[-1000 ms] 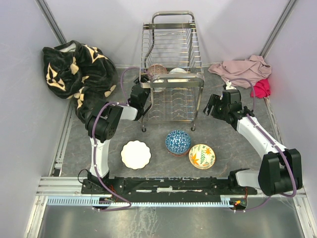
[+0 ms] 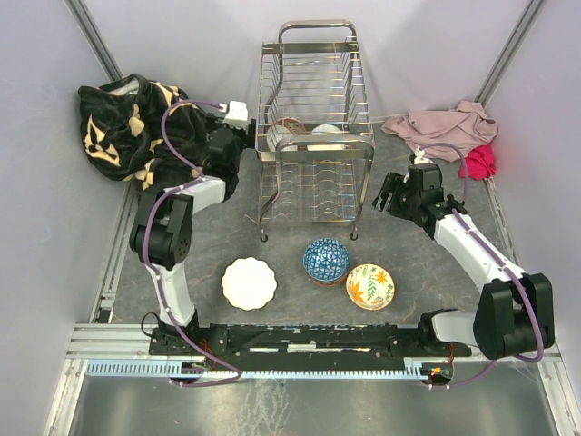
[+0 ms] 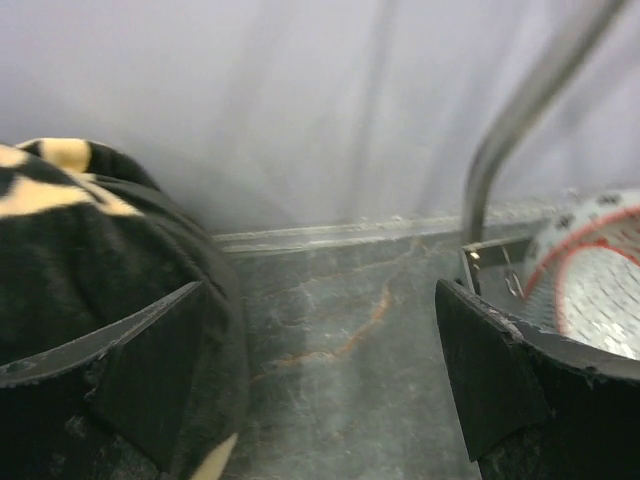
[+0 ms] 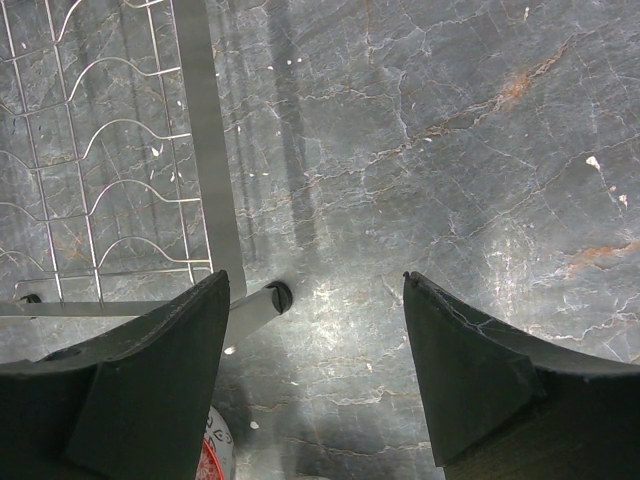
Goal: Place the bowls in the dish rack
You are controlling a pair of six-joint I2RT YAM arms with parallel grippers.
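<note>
A two-tier metal dish rack [image 2: 314,145] stands at the back centre, holding a few bowls [image 2: 323,133], partly hidden. In the left wrist view a red-rimmed white bowl [image 3: 590,280] sits at the right. My left gripper [image 2: 243,127] is open and empty at the rack's left side. My right gripper [image 2: 392,193] hangs open and empty right of the rack. On the floor lie a scalloped white dish [image 2: 248,283], a blue patterned bowl [image 2: 326,259] and a flowered bowl [image 2: 369,287].
A dark patterned blanket [image 2: 136,136] is heaped at the back left. A pink cloth [image 2: 440,129] and a red cloth [image 2: 479,162] lie at the back right. Grey floor is otherwise clear right of the rack.
My left gripper has drawn out of the rack and moved left toward the blanket. The right arm has barely moved.
</note>
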